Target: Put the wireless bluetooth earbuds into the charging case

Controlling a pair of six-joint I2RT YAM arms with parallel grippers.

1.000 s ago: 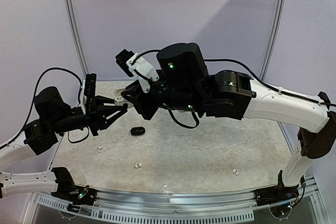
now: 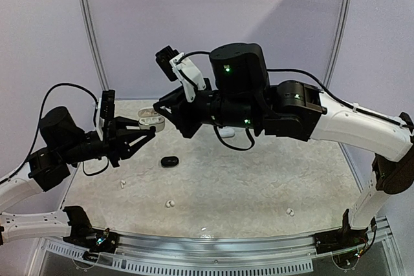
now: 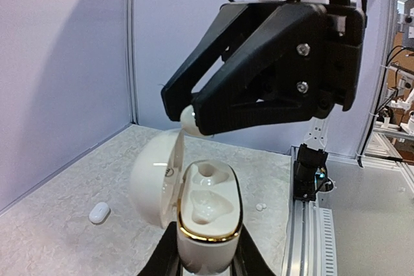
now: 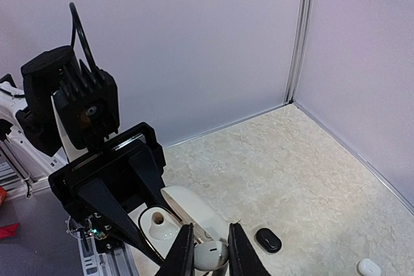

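Observation:
An open white charging case (image 3: 208,224) with gold trim and two empty-looking wells is held upright between the fingers of my left gripper (image 2: 147,132), its lid (image 3: 149,179) tilted up. Just above it, my right gripper (image 2: 167,109) is shut on a white earbud (image 3: 191,118), which sits apart from the wells. In the right wrist view the earbud (image 4: 211,255) shows between the fingertips, in front of the case.
A black oval case (image 2: 169,161) lies on the pale tabletop (image 2: 226,192). A white case (image 4: 369,267) lies at the back, and small white earbuds (image 2: 170,203) are scattered toward the front and sides.
My right gripper and arm have moved up in the top view and slightly right, uncovering more of the white case. The left arm is almost unchanged.

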